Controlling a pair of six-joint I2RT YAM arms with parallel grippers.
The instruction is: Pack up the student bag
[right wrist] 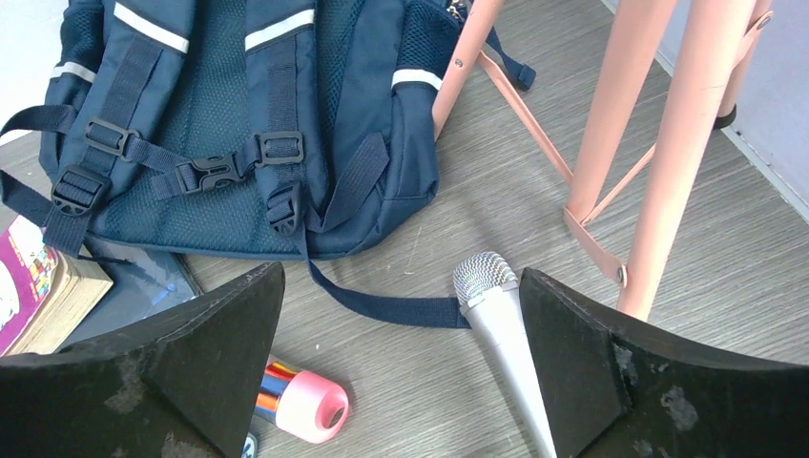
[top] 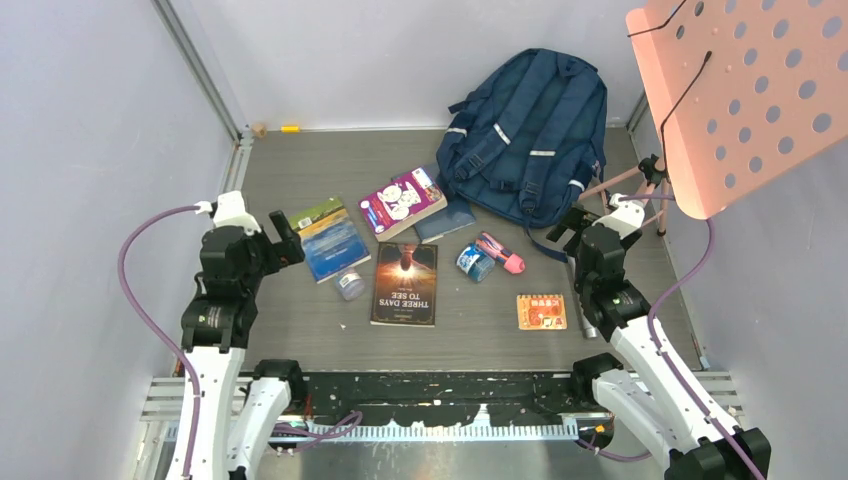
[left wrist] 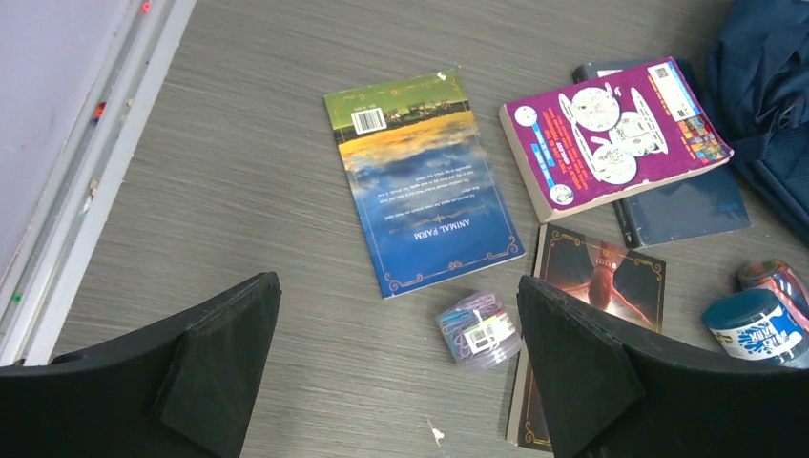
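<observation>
A navy backpack (top: pixel 530 135) leans on the back wall, its shoulder straps facing forward. In front of it a purple book (top: pixel 402 203) lies partly over a dark blue book (top: pixel 446 222). The Animal Farm book (left wrist: pixel 426 196) rests flat at the left, with the black Three Days to See book (top: pixel 405 284) to its right. Above the table on the left my left gripper hangs open and empty, a clear jar (left wrist: pixel 479 331) showing below its right finger. My right gripper, also open and empty, hovers in front of the bag over a silver microphone (right wrist: pixel 506 334).
A blue-capped jar (top: pixel 475 262) and a pink-ended pencil tube (top: pixel 500 252) lie mid-table; an orange notebook (top: pixel 541 312) sits nearer the front. The pink legs (right wrist: pixel 625 124) of a perforated music (top: pixel 750 90) stand are right of the bag. Bare table shows at the far left.
</observation>
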